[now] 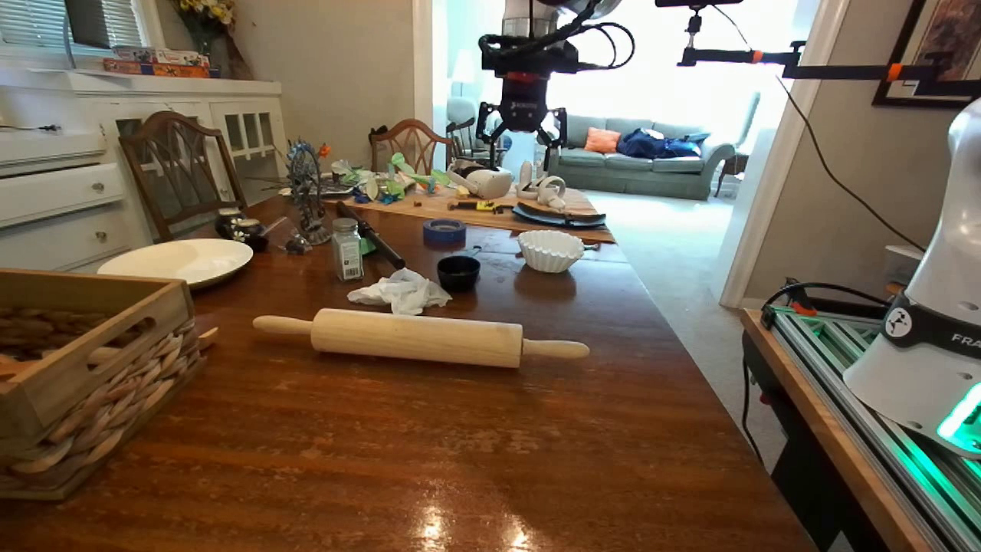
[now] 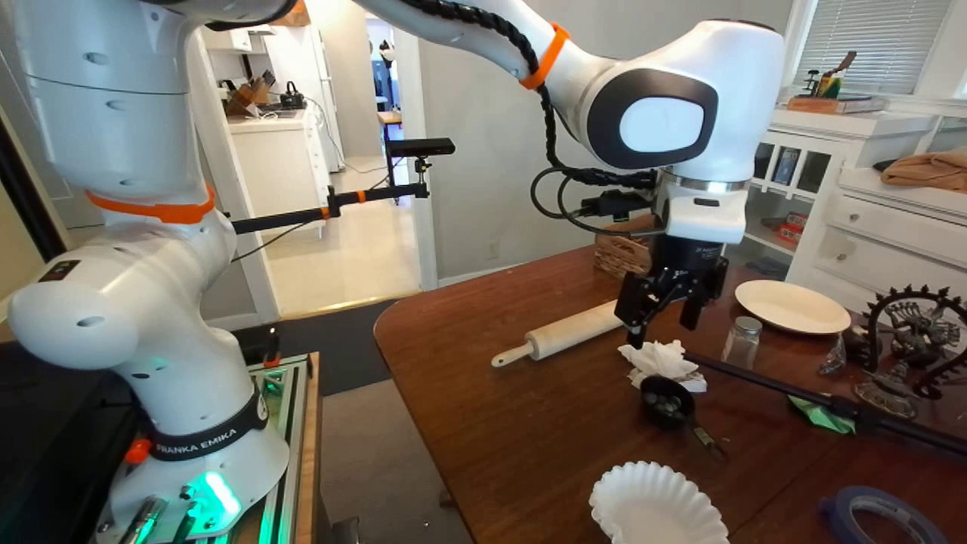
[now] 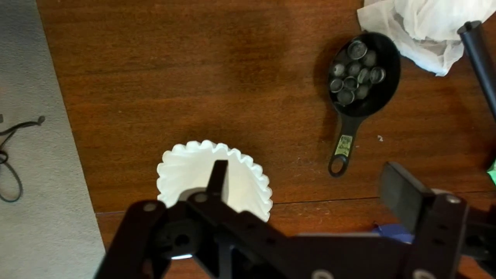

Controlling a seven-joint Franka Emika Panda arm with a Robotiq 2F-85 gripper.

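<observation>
My gripper [image 1: 521, 156] stands open above the table with nothing between its fingers. In the wrist view a black measuring scoop [image 3: 386, 79] holds several small round metallic pieces [image 3: 351, 83], its handle pointing toward the gripper. A white fluted bowl [image 3: 188, 174] lies partly hidden behind one finger in that view; the part of its inside that shows is bare. Crumpled white cloth or paper [image 2: 666, 363] rests beside the scoop. The wooden rolling pin [image 1: 418, 337] lies across the table in exterior view 1.
A glass jar [image 1: 347, 250], a black rod [image 2: 761, 376], a blue tape roll [image 1: 444, 231] and a dark metal statue [image 2: 906, 349] stand or lie around. The white plate [image 1: 184, 262] and wicker basket [image 1: 110, 395] are at the left. Bare tabletop [image 1: 414, 460] spreads before the rolling pin.
</observation>
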